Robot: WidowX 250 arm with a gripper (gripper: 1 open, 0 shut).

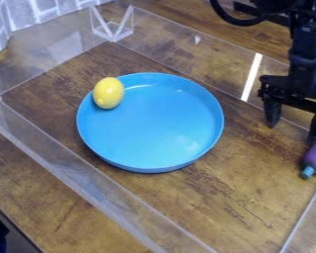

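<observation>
A black robot arm comes in from the top right, its gripper (294, 107) low over the wooden floor at the right edge. Just below it lies a purple object (315, 158) with a teal tip, partly cut off by the frame edge and overlapped by the gripper. I cannot tell whether the gripper is open or shut. A blue plate (153, 133) sits in the middle, with a yellow egg-shaped object (110, 93) on its upper left part.
Clear plastic walls border the wooden work surface (188, 203) along the top and lower left. The area below and to the right of the plate is bare wood.
</observation>
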